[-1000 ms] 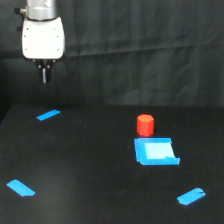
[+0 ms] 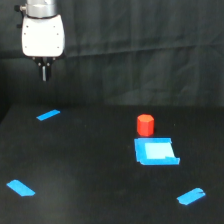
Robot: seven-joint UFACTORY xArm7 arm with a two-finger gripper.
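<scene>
High at the upper left hangs my gripper [image 2: 44, 76], pointing down, its dark fingers small against the black backdrop. Whether they are open or shut does not show, and no object is visible at them. Far from it, to the right and lower, a red block [image 2: 146, 125] stands on the black table. Just in front of that block lies a white square edged with blue tape [image 2: 158, 151].
Strips of blue tape lie flat on the table: one at the back left [image 2: 48, 115], one at the front left [image 2: 20, 188], one at the front right [image 2: 191, 196]. The table's middle [image 2: 95, 165] is bare. Dark cloth [image 2: 140, 60] hangs behind.
</scene>
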